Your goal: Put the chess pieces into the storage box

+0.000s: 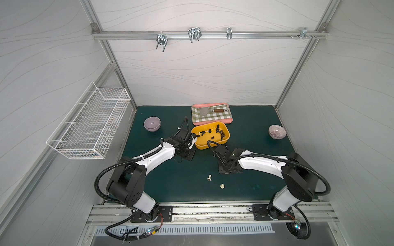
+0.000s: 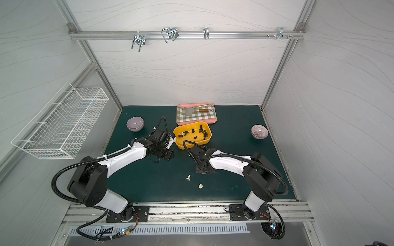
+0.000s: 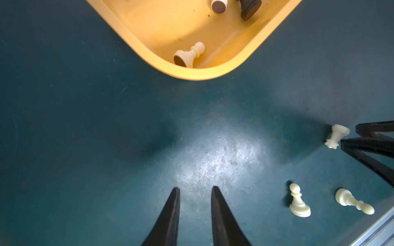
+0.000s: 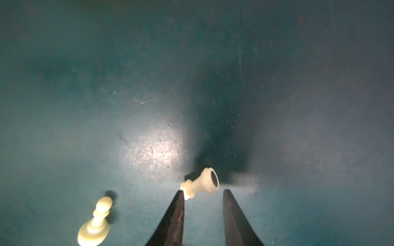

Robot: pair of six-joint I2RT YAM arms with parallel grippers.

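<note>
A white rook (image 4: 202, 183) lies on its side on the green table, just ahead of and partly between the fingertips of my right gripper, whose fingers are apart. Two white pawns lie farther toward the front edge: one pawn (image 3: 299, 201) to the left, another pawn (image 3: 353, 201) to the right. Over bare table, my left gripper is open and empty. The yellow box (image 1: 225, 143) stands beyond both grippers with several dark pieces inside; a white pawn (image 3: 189, 55) lies in its near corner in the left wrist view.
Behind the box is a pink tray (image 1: 229, 120) with a checked cloth and a spatula. A lilac bowl (image 1: 152, 123) sits at the left, a patterned bowl (image 1: 277, 132) at the right. The left wall carries a white wire basket (image 1: 92, 127).
</note>
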